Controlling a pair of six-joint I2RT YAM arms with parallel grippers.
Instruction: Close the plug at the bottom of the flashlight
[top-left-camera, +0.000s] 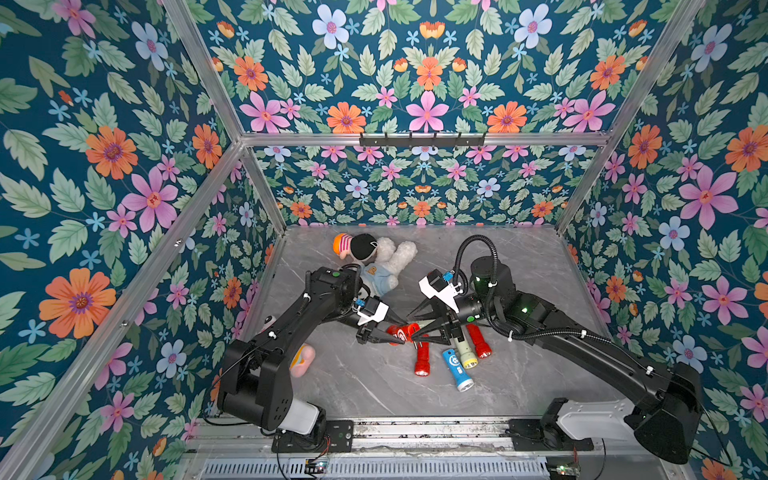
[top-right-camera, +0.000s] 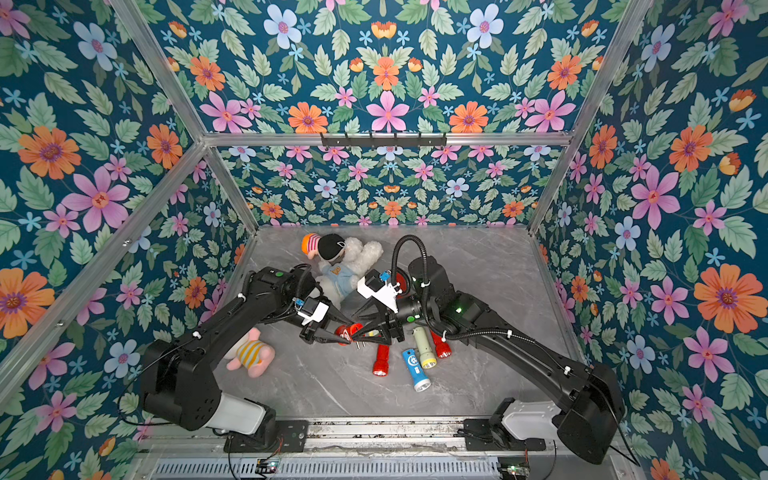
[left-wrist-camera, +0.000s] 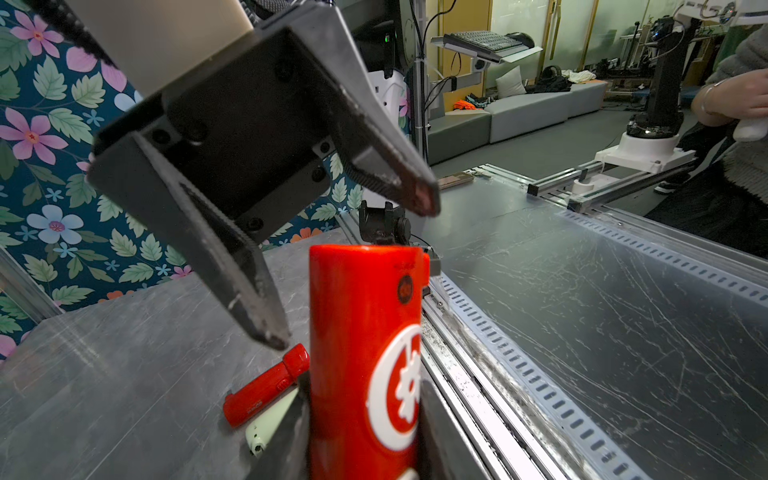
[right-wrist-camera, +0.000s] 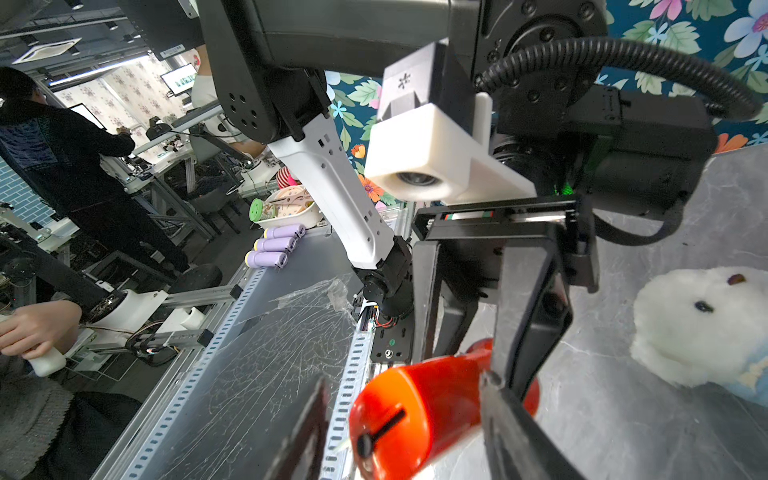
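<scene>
A red flashlight (left-wrist-camera: 352, 312) with a white emblem is raised between my grippers at the centre of the top views. In the left wrist view it stands between the blurred fingers of my left gripper (top-left-camera: 396, 333), which appear to grip its body. Its end, with a dark slot (right-wrist-camera: 384, 424), faces my right gripper (top-left-camera: 416, 325). In the left wrist view my right gripper's fingers are apart, above and beside that end, with nothing visible between them. In the right wrist view they flank the end, apparently not touching it. Whether the flashlight's plug is closed I cannot tell.
Red (top-left-camera: 421, 360), blue (top-left-camera: 457, 368) and pale yellow (top-left-camera: 466, 356) flashlights lie on the grey table at the centre right. Plush toys lie behind (top-left-camera: 382, 272) and at front left (top-right-camera: 252, 352). The table's back right is clear.
</scene>
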